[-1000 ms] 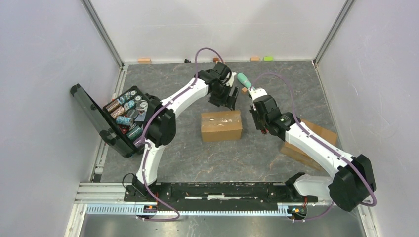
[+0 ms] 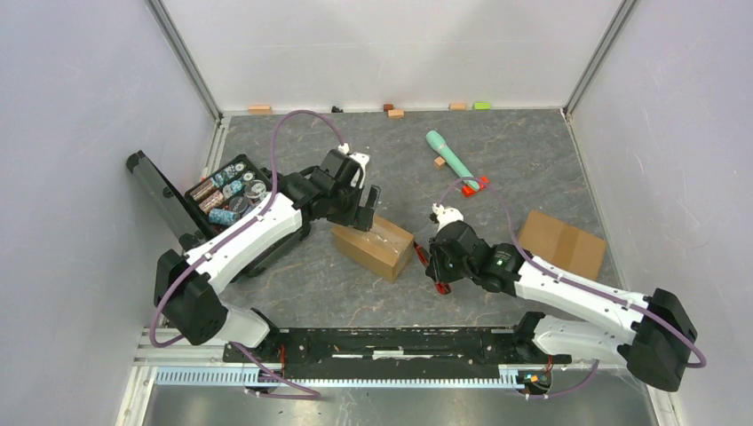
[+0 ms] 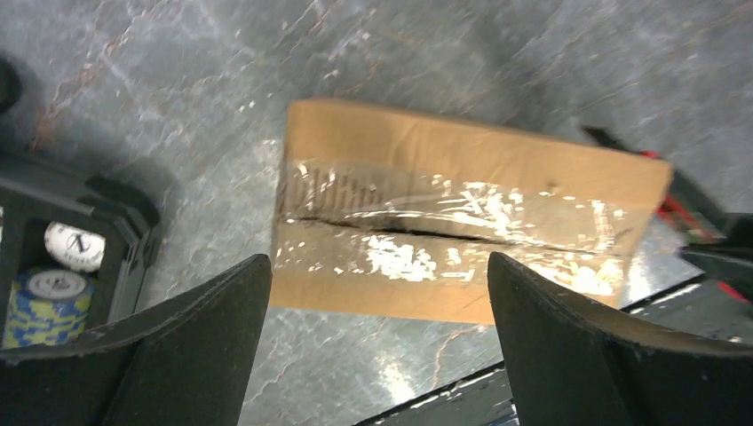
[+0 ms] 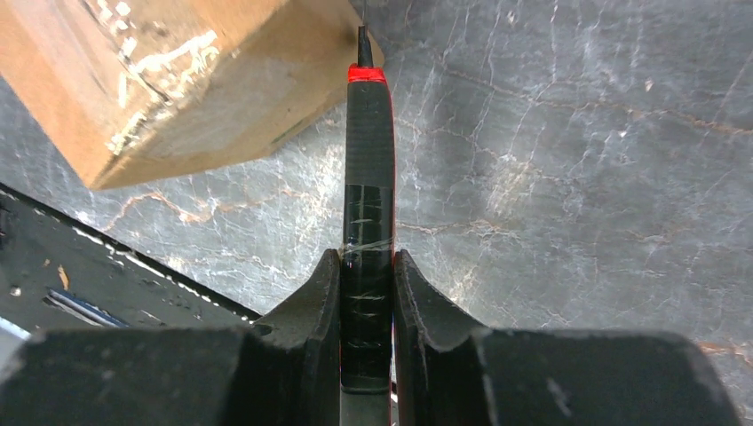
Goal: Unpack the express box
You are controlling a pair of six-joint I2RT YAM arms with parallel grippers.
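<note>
A brown cardboard box (image 2: pixel 382 244), its top seam covered with clear tape, lies at an angle on the middle of the table. My left gripper (image 2: pixel 366 213) is above its back edge; in the left wrist view the spread fingers (image 3: pixel 568 328) have only the box (image 3: pixel 426 142) below, nothing held. My right gripper is shut on a red-and-black utility knife (image 4: pixel 368 151). The knife's thin blade points at the box's right end (image 4: pixel 257 98). Whether blade and cardboard touch cannot be told.
An open black case (image 2: pixel 183 191) full of poker chips stands at the left. Another cardboard box (image 2: pixel 561 241) is at the right. A teal flashlight (image 2: pixel 451 160) lies at the back, by a red object (image 2: pixel 475 188). Small blocks line the back wall.
The box has shifted left and forward and turned at an angle. My left gripper has come left and forward over it. My right gripper has moved forward and left with the knife.
</note>
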